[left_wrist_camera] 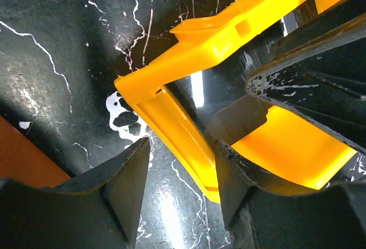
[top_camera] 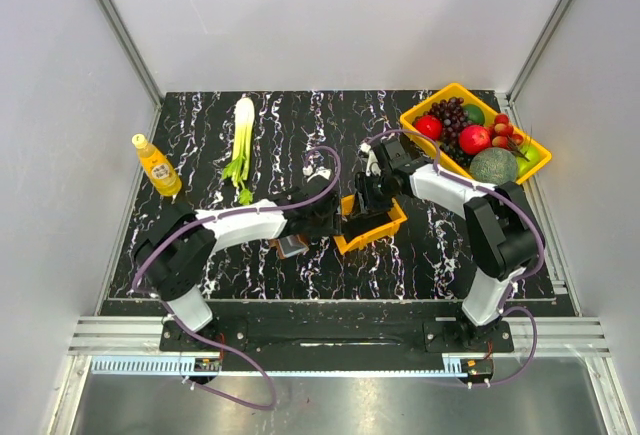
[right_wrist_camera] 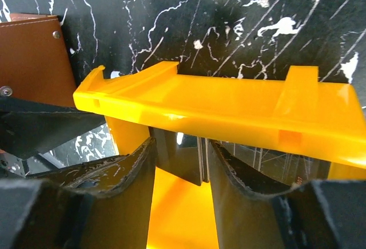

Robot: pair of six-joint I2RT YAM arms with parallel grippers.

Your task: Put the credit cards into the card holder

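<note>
Dark cards lie in the yellow basket (top_camera: 383,234); the right wrist view shows a dark card (right_wrist_camera: 177,158) and a patterned card (right_wrist_camera: 269,160), with thin upright edges between them. My right gripper is open above the basket, those edges showing between its fingertips. At the basket's left end, my left gripper is part open and empty. The yellow end wall (left_wrist_camera: 174,126) shows between its fingers; whether they touch it I cannot tell. The brown card holder (top_camera: 290,245) lies open on the table left of the basket, partly under my left arm.
A yellow crate of fruit (top_camera: 538,163) stands at the back right. Celery (top_camera: 242,140) and a yellow bottle (top_camera: 157,165) are at the back left. My two grippers are close together over the small basket. The table's back middle is clear.
</note>
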